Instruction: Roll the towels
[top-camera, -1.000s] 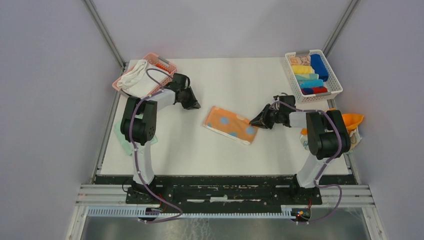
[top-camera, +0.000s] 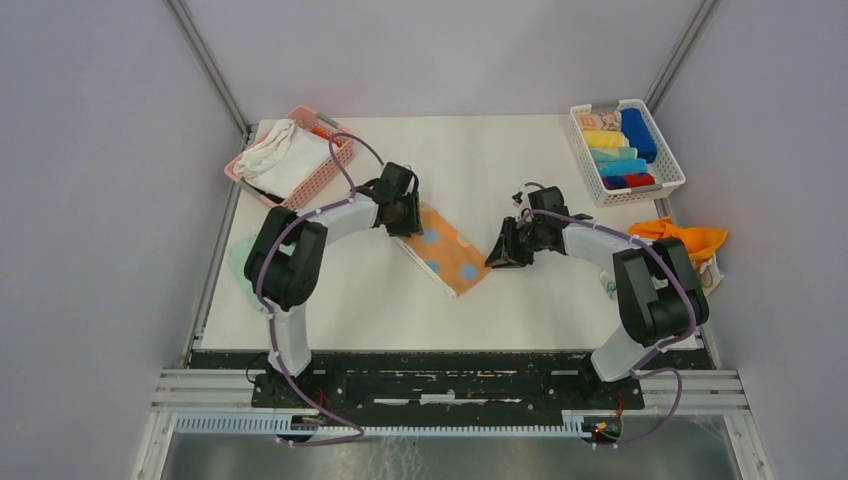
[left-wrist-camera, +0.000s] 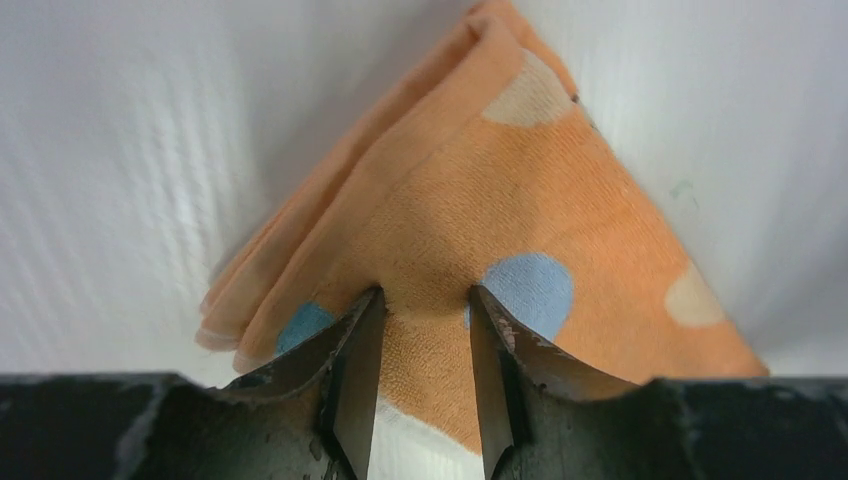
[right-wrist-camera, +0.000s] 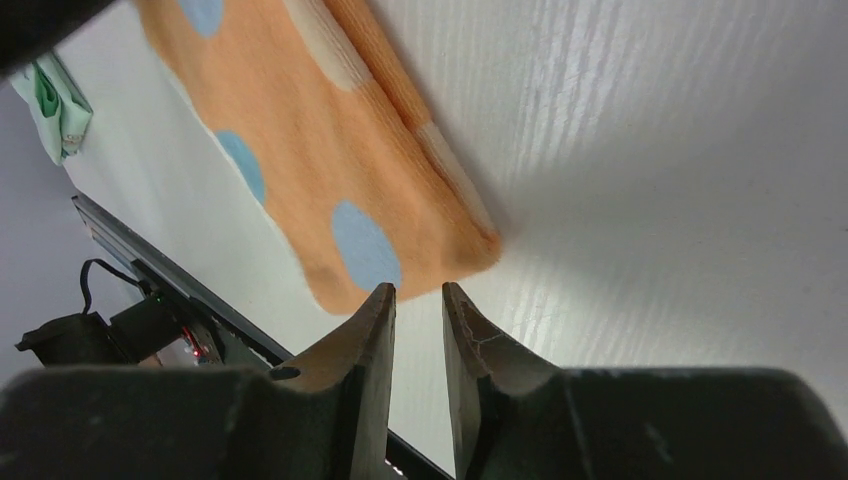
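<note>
The orange towel with blue and cream dots (top-camera: 452, 255) lies folded and angled in the middle of the white table. My left gripper is down on its far-left end, fingertips part open on the cloth, which wrinkles beside them; its folded edge shows in the left wrist view. My right gripper is just off the towel's near-right corner, fingers close together; I cannot tell whether anything is between them. In the right wrist view the towel's end lies beyond the fingertips.
A pink basket (top-camera: 318, 178) with white towels stands back left, a white basket (top-camera: 650, 190) of rolled towels back right. An orange cloth (top-camera: 690, 240) lies at the right edge, a mint cloth (top-camera: 240, 258) at the left. The table's middle back is clear.
My left gripper has moved right and toward the front, onto the towel. The towel has turned clockwise, its left end now further back. My right gripper has shifted left.
</note>
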